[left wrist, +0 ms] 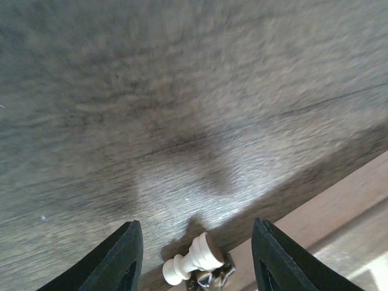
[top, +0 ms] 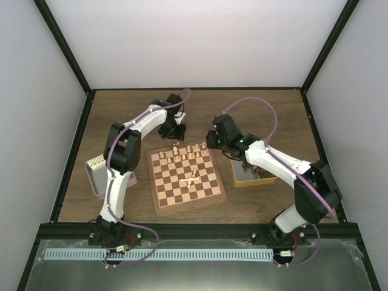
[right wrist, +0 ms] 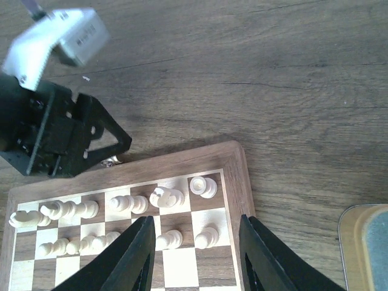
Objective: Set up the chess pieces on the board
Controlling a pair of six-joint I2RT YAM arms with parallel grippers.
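The chessboard point(top: 163, 200) carries several white pieces on its back rows, with some lying near its middle. My left gripper is open above the board's back edge; a white piece point(left wrist: 203, 254) lies tilted on a metal latch between and below its fingertips, nothing held. My right gripper stands open over the board's back right corner, above upright white pieces such as a pawn point(right wrist: 206, 237); I see nothing held in it.
A yellow-rimmed box point(top: 254, 183) with dark pieces sits right of the board, partly under the right arm. A pale tray point(top: 97, 182) is at the left. The table behind the board is clear.
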